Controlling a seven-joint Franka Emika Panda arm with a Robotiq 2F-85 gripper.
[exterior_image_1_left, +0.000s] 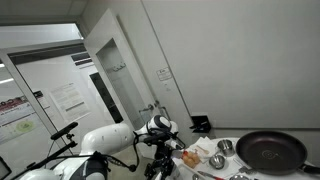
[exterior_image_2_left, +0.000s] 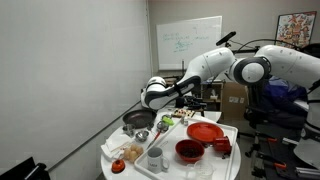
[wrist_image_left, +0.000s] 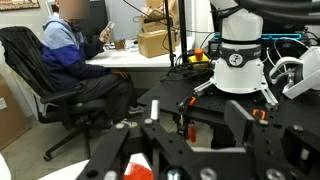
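My gripper (exterior_image_1_left: 160, 165) hangs over the left end of the table in exterior view 1, pointing roughly level, back toward my base. It stands open, and nothing shows held in it. In the wrist view its dark body fills the lower edge, and I cannot make out an object between the fingers. A black frying pan (exterior_image_2_left: 138, 118) lies at the far end of the white table in exterior view 2. Nearer the front are a red plate (exterior_image_2_left: 205, 131), a red bowl (exterior_image_2_left: 188, 151), a white cup (exterior_image_2_left: 155, 159) and a red mug (exterior_image_2_left: 222, 147).
Small metal bowls (exterior_image_1_left: 217, 161) sit left of the pan in exterior view 1, close to the grey wall (exterior_image_1_left: 240, 70). An orange-brown round item (exterior_image_2_left: 133, 152) lies at the table's left side. In the wrist view, a seated person (wrist_image_left: 85, 60) is beyond the table.
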